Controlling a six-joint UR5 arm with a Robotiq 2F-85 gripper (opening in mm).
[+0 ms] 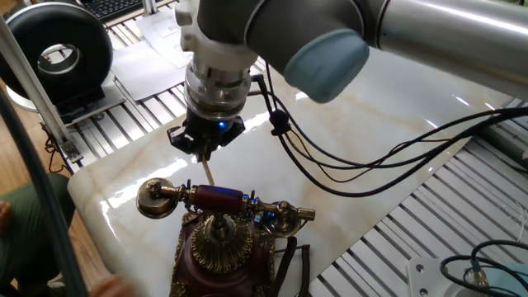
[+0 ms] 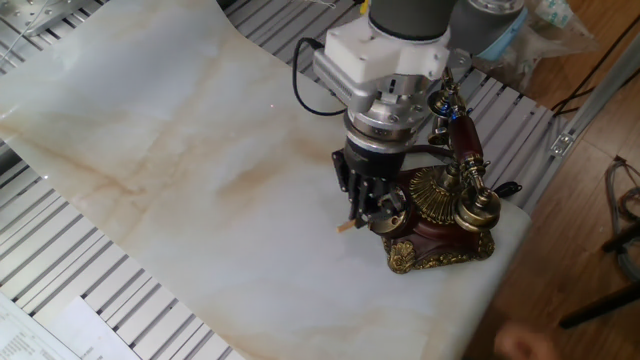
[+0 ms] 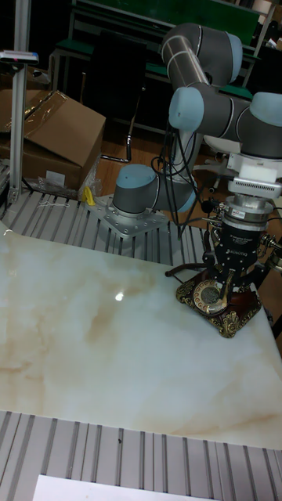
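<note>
An antique-style telephone, dark red with brass trim (image 1: 219,245), stands on the marbled sheet (image 2: 180,190), its handset (image 1: 219,199) lying across the cradle. My gripper (image 1: 205,155) points downward on the dial side of the telephone. It is shut on a thin tan stick (image 1: 209,173), whose free end sticks out below the fingertips. In exterior view 2 the stick (image 2: 347,227) is beside the telephone's dial side, low over the sheet; whether it touches anything I cannot tell. The gripper partly covers the telephone's dial (image 3: 208,293) in exterior view 3.
Black cables (image 1: 355,169) hang from the arm over the sheet. A person's hand (image 1: 115,286) is near the table edge, by the telephone. A black ring-shaped device (image 1: 58,58) stands beyond the sheet. Most of the sheet is bare.
</note>
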